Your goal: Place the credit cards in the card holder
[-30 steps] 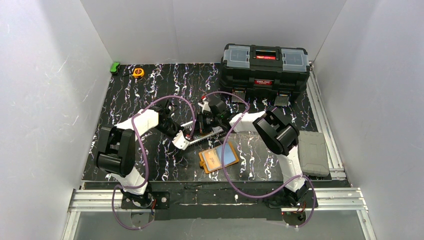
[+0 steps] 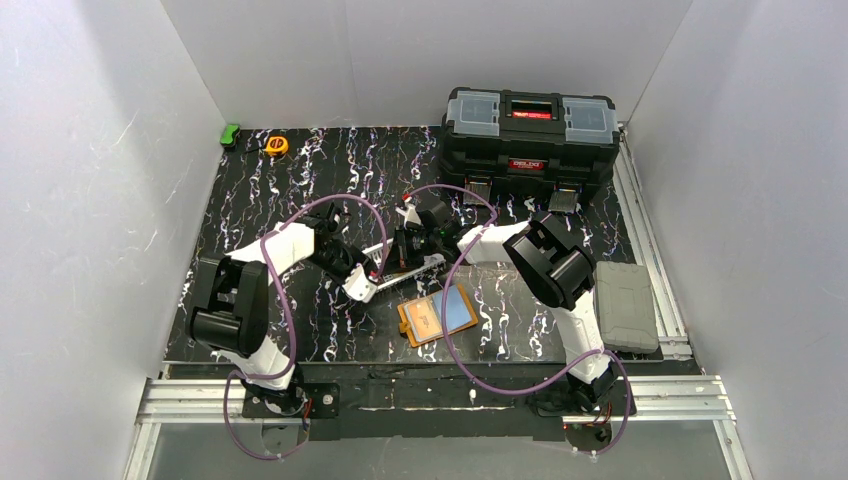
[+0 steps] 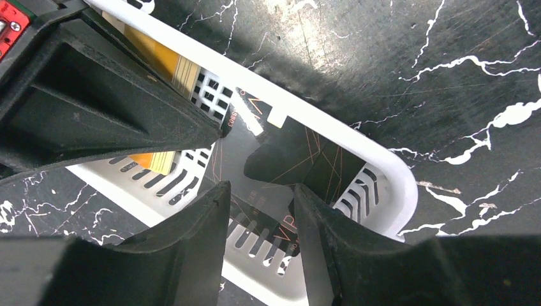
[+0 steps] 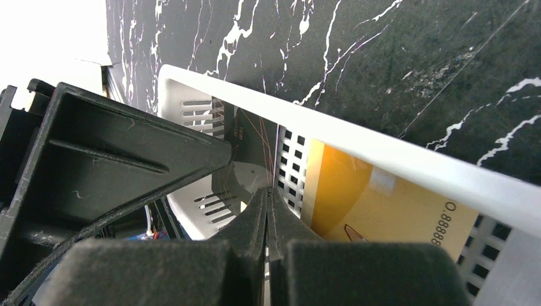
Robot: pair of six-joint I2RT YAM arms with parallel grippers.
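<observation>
A white perforated basket (image 3: 338,134) holds a black card (image 3: 268,146) and a gold card (image 4: 383,210). My left gripper hangs over the black card, part open, with nothing clearly between its fingers. My right gripper is shut at the basket, beside the black and gold cards; nothing shows between its fingers. In the top view, the tan card holder (image 2: 404,326) with light blue and beige cards lies just in front of the basket.
A black toolbox (image 2: 528,140) stands at the back right, a grey case (image 2: 625,310) at the right. A tape measure (image 2: 276,145) lies back left. Both arms crowd the middle; free table lies at back left.
Both arms look almost unmoved in the top view; only very slight shifts show around the basket and grippers.
</observation>
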